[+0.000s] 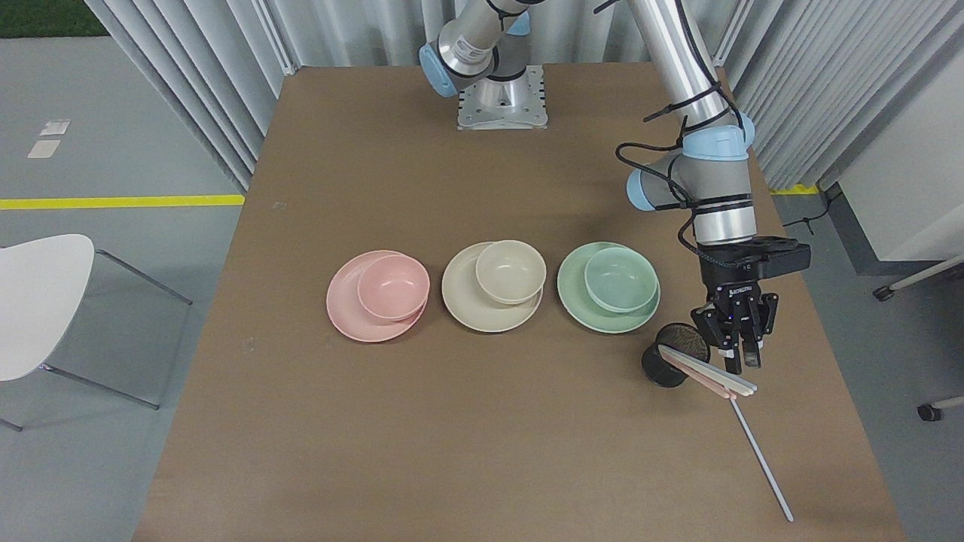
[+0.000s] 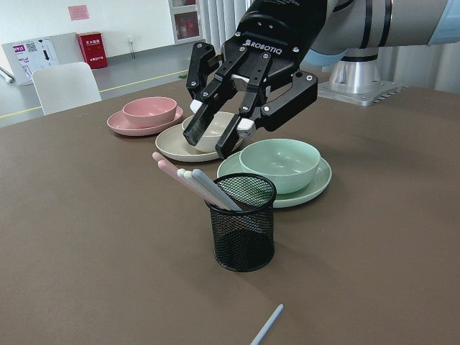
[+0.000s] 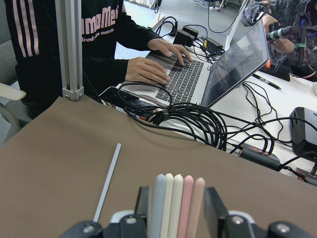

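My gripper [image 2: 208,140] hangs open above a black mesh cup [image 2: 243,241], nothing clearly between its fingers. Pink, white and pale blue chopsticks [image 2: 198,183] lean in the cup; in the wrist view their tips [image 3: 177,198] show between and beyond the fingertips. A pale rod [image 1: 761,459] lies on the table in front of the cup. Pink, cream and green bowls [image 1: 392,284], each on a matching plate, stand in a row left of the cup in the front view.
Much of the brown table [image 1: 470,433] is clear. My own arm's base [image 1: 501,113] stands at the back. In the wrist view a person works at a laptop [image 3: 188,84] beyond the table edge, among coiled cables.
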